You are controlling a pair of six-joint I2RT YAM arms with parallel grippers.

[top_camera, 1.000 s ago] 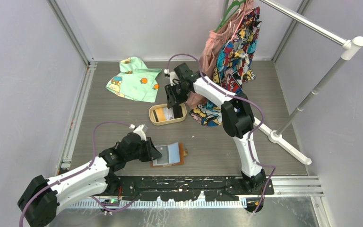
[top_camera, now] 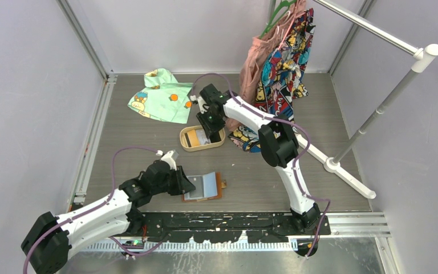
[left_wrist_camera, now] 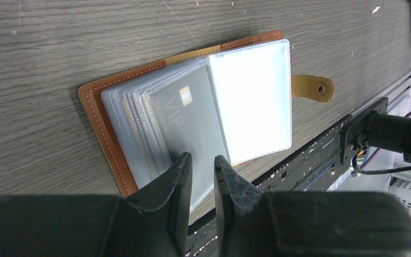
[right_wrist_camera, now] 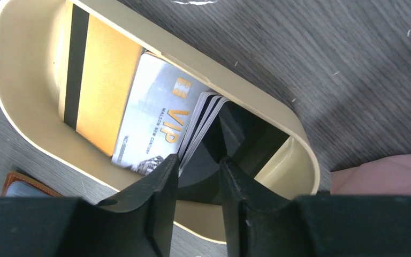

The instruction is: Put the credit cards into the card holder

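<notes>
The brown card holder lies open on the table, its clear sleeves fanned toward one side and a pale sleeve on the other. My left gripper is over the sleeves, its fingers parted slightly with nothing seen between them. In the right wrist view, a cream tray holds an orange card, a silver VIP card and several black cards. My right gripper reaches down at the black cards, partly open; the left finger is by their pale edges, and no grip shows.
A green cloth lies behind the tray to the left. Pink and patterned clothes hang at the back right, near the right arm. A white rack foot crosses the right side. Bare table separates tray and holder.
My right gripper has moved down and slightly left, onto the tray's right part. The left arm, the holder and the tray look unmoved.
</notes>
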